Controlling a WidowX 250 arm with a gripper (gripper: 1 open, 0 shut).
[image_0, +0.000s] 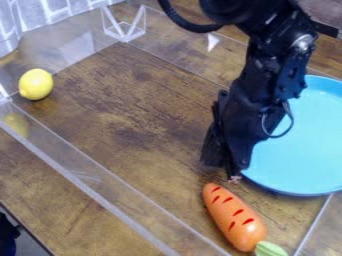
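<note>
A toy carrot (235, 218) with red marks and a pale green top lies on the wooden surface at the lower right. Just above its tip is my black gripper (225, 165), pointing down at the left edge of a blue plate (302, 153). The fingertips are dark and partly hidden, so their opening is unclear. A yellow lemon (36, 84) rests at the left.
Clear plastic walls (100, 200) border the wooden work area. The middle of the wooden surface (120, 120) is clear. A small clear frame (123, 25) stands at the back left.
</note>
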